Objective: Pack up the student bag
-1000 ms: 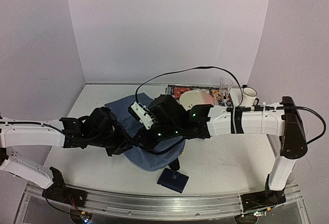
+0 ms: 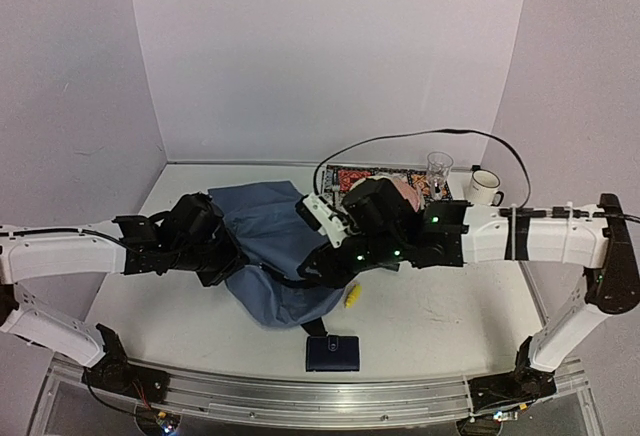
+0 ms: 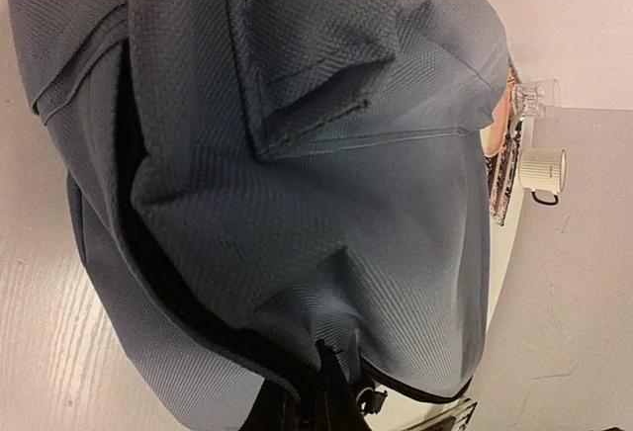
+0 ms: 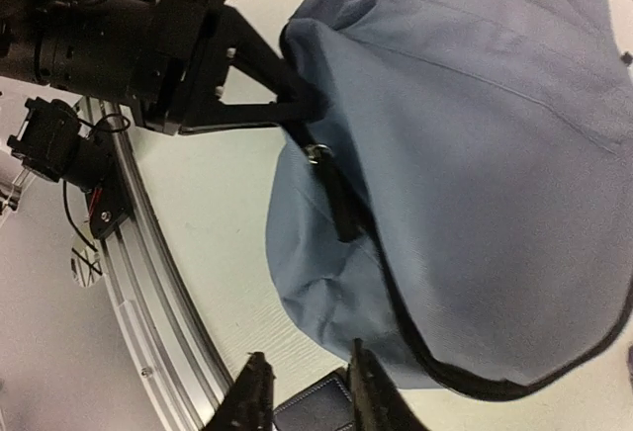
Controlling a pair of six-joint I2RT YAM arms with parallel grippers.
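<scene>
A grey-blue fabric bag [image 2: 262, 218] lies slumped on the table, its dark zipper edge [image 4: 388, 278] facing the front. My left gripper is shut on that edge near the zipper's end, pinching the fabric. In the right wrist view a metal zipper pull [image 4: 317, 153] and a black tab show just below the left fingertips. My right gripper stands open over the bag's front, with no fabric between its fingers. A dark navy wallet [image 2: 332, 354] lies flat in front of the bag. The bag's inside is hidden.
At the back right, a patterned mat [image 2: 350, 176] carries a pink plate [image 2: 408, 192] and a clear glass [image 2: 439, 166]; a white mug [image 2: 484, 188] stands beside it. A small yellow item [image 2: 353, 295] lies right of the bag. The table's front right is clear.
My right gripper has moved right. The bag's front has slackened, and the wallet has turned to lie square to the table edge.
</scene>
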